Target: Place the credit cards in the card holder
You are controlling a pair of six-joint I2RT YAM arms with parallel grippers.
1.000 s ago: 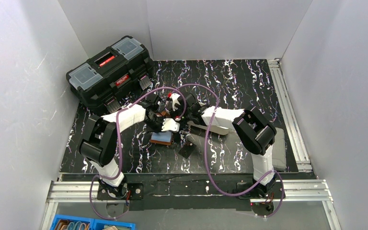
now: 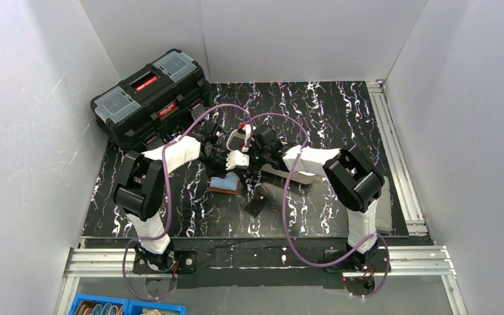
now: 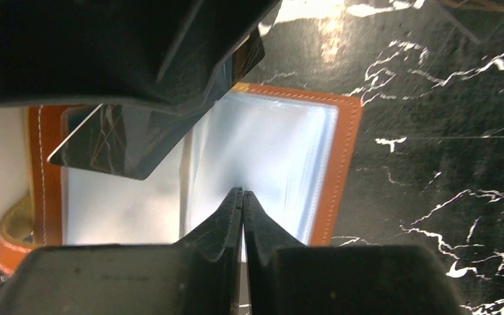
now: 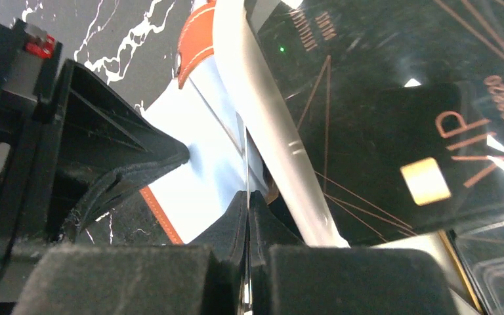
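Note:
The card holder (image 2: pixel 224 184), brown-edged with clear pockets, lies open on the marble-patterned table beneath both arms. In the left wrist view, my left gripper is shut over the holder's clear pocket (image 3: pixel 262 151), fingertips together and nothing between them. A dark card (image 3: pixel 115 141) slants over the other pocket, its upper part hidden by the right gripper's black body. My right gripper is shut on that card, seen edge-on as a thin line against the holder. Another black card (image 2: pixel 256 205) lies flat on the table in front.
A cream rim (image 4: pixel 282 144) runs close beside the right fingers, with a large dark card (image 4: pixel 380 118) beyond it. A black toolbox (image 2: pixel 151 98) fills the back left. The two grippers are crowded together; the table's front left is clear.
In the top view the holder has shifted slightly. The right gripper still grips its card.

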